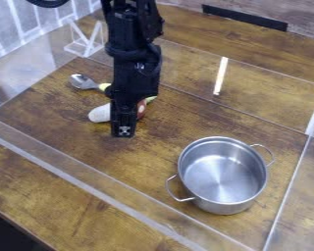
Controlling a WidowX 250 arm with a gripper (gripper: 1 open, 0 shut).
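My black gripper (125,128) reaches down at the centre left over the wooden board, shut, with nothing seen between its fingers. Its tips are low, in front of a white, sausage-like item (102,115) that it partly hides, along with a reddish item and a pale green one behind it. A metal spoon (81,80) lies behind them to the left. A steel pot (223,173) with two wire handles stands at the front right, apart from the gripper.
A clear low wall (81,186) borders the work area. A white strip (220,76) shows at the back right. The board between the gripper and the pot, and to the front left, is clear.
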